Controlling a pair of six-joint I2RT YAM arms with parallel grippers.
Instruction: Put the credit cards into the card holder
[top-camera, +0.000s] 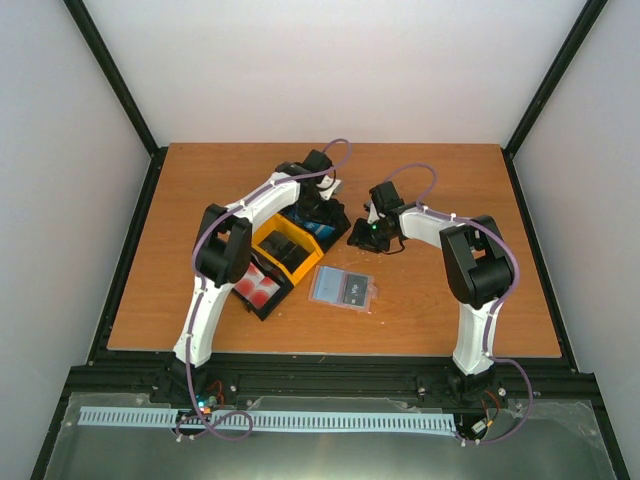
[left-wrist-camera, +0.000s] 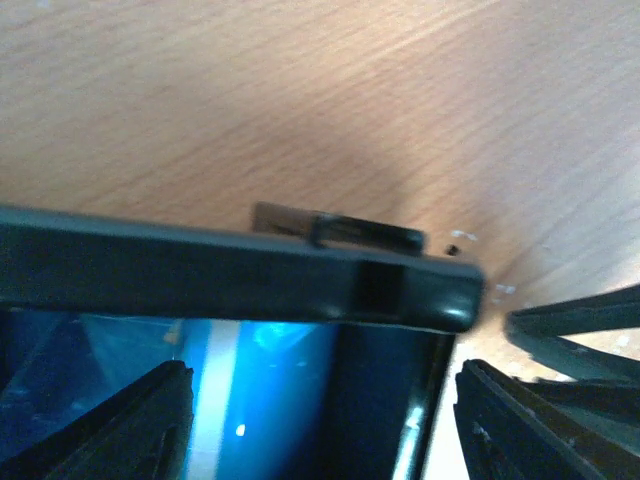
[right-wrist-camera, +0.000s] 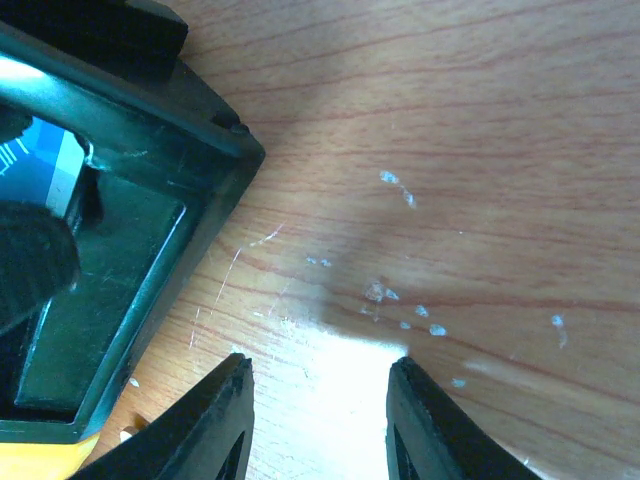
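The card holder has dark compartments and a yellow middle section (top-camera: 265, 229), standing diagonally left of centre. In the left wrist view its black end section (left-wrist-camera: 200, 270) holds blue cards (left-wrist-camera: 265, 400); my left gripper is over it, fingers apart. The same dark corner (right-wrist-camera: 140, 270), with blue inside, shows in the right wrist view. My right gripper stands open beside it over bare table, nothing between its fingertips. A clear pouch with cards (top-camera: 340, 287) lies front centre; red-and-white cards (top-camera: 255, 288) sit at the holder's near end.
The wooden table (top-camera: 470, 170) is clear at the back and right. The two arms' wrists are close together around the holder's far end.
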